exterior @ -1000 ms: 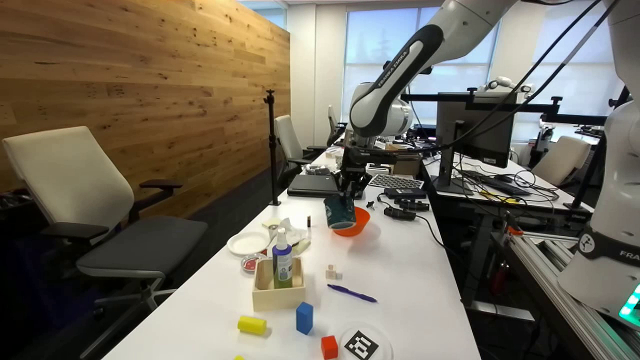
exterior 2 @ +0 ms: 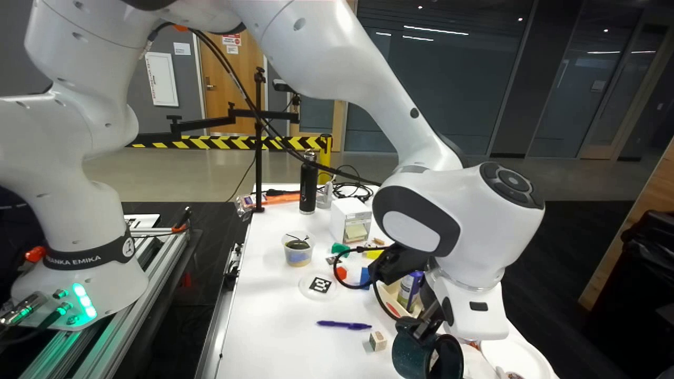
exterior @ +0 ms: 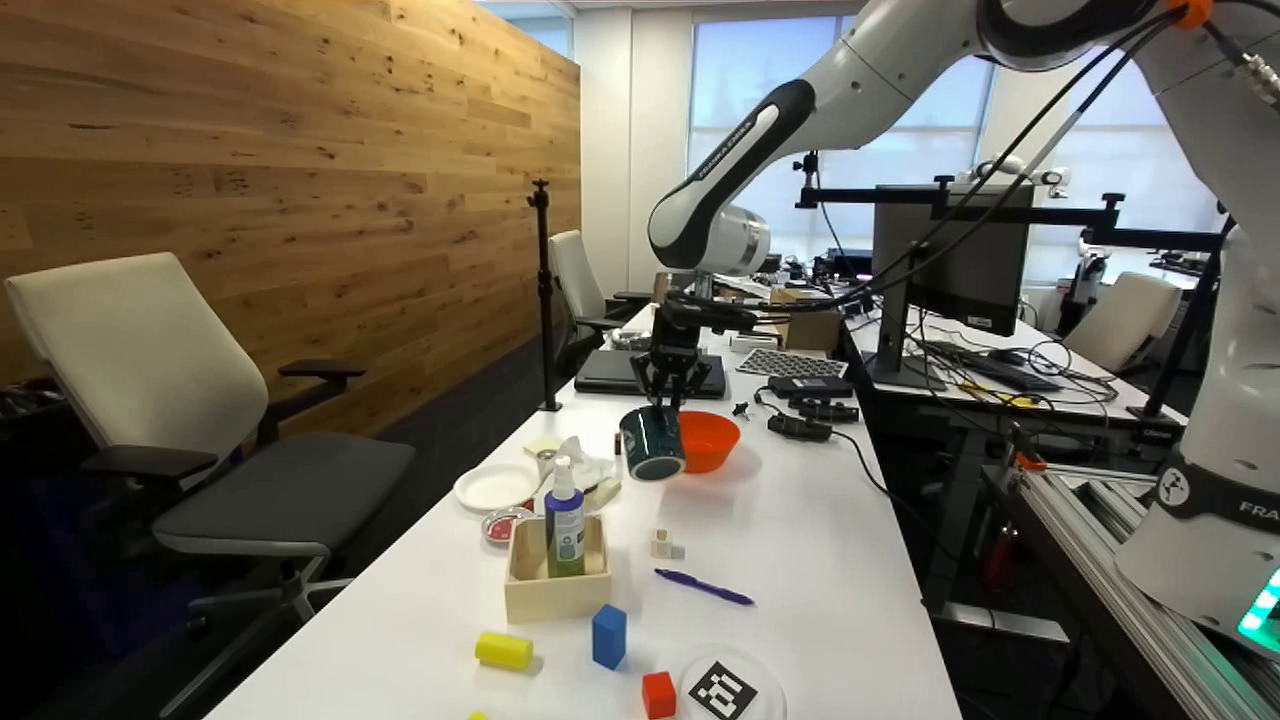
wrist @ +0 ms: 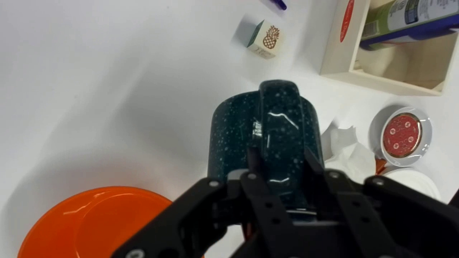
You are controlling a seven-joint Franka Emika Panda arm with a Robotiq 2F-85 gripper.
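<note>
A dark green speckled mug point(exterior: 651, 443) hangs above the table, tilted, with my gripper point(exterior: 674, 382) shut on its handle. In the wrist view the mug's handle point(wrist: 282, 129) runs between the fingers, and the mug's body lies behind it. Its opening point(exterior 2: 448, 358) shows dark in the second exterior view; whether anything is inside cannot be made out. An orange bowl point(exterior: 709, 442) stands on the table just beside and behind the mug, and in the wrist view the bowl point(wrist: 107, 219) is at lower left, not under the mug.
A wooden box point(exterior: 558, 598) holds a spray bottle point(exterior: 564, 524). A small pineapple-printed block point(wrist: 264, 39) and a purple pen point(exterior: 704, 587) lie nearby. A white plate point(exterior: 495, 487) and crumpled tissue sit along the table's side. Table with a small block and a pen on it lies right of the box.
The mug, held in my gripper, has moved left and slightly toward the first exterior camera, away from over the orange bowl. Its tilt looks greater. The bowl stays in place.
</note>
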